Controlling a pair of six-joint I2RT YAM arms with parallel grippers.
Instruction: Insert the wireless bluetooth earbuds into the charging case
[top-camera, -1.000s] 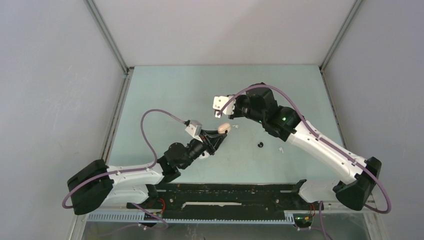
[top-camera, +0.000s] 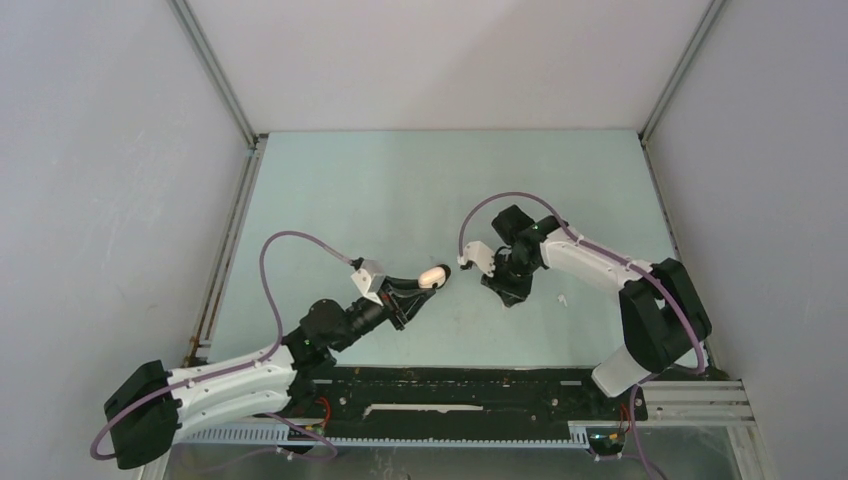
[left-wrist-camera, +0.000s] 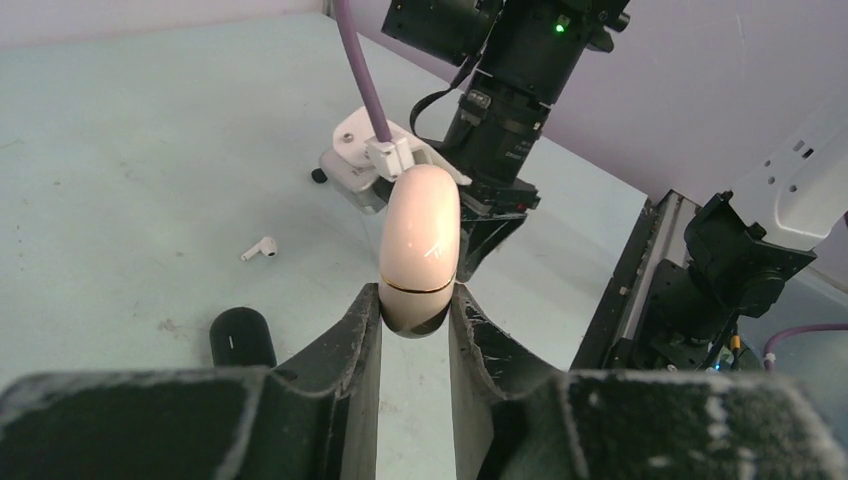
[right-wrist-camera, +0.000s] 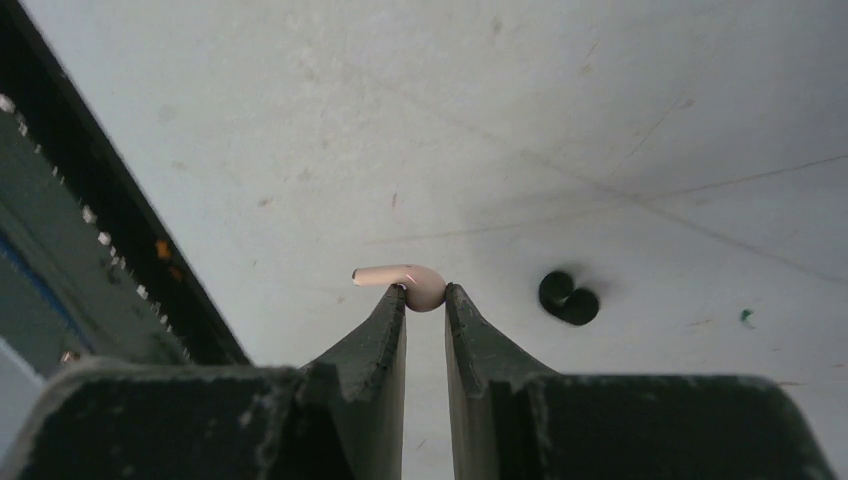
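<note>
A glossy white charging case (left-wrist-camera: 420, 225) is gripped by my left gripper, shut around its lower end and holding it above the table. A thin seam crosses the case, and no open lid shows from this side. In the right wrist view a small white earbud (right-wrist-camera: 400, 276) sits in my right gripper, its stem sticking out to the left. That gripper is shut on the bud's round end, over the table. Another white earbud (left-wrist-camera: 262, 248) lies on the table, apart from both grippers.
A rounded black object (left-wrist-camera: 241, 338) lies near the left gripper. Two small black pieces (right-wrist-camera: 568, 297) sit together on the table near the right gripper. A small white piece (top-camera: 562, 299) lies to the right. The far part of the tabletop (top-camera: 400, 175) is clear.
My right arm has swung back and its gripper now points down toward the table's front, below its earlier place. The left gripper with the case has shifted slightly left and toward the front.
</note>
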